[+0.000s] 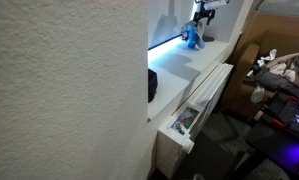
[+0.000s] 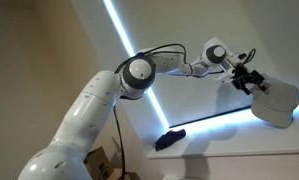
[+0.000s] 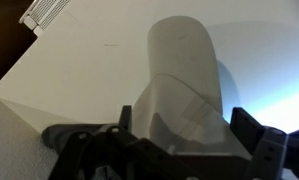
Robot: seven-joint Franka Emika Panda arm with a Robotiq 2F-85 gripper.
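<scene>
A pale grey cap (image 2: 276, 105) is by the wall at the lit ledge, with my gripper (image 2: 251, 82) right at its upper left side. The wrist view has the cap (image 3: 169, 60) from above, its rounded flap pointing up the picture and its body running down between my fingers. Those fingers (image 3: 126, 117) stand wide apart, one on each side of the cap; whether either touches it cannot be made out. From the far side, my gripper (image 1: 201, 15) is just above the cap at the far end of the white ledge.
A dark cloth-like thing (image 2: 170, 139) lies farther along the ledge. Below the white ledge (image 1: 179, 75), a drawer (image 1: 186, 120) is pulled out. A black table (image 1: 284, 148) stands at the lower right. The ledge's middle is clear.
</scene>
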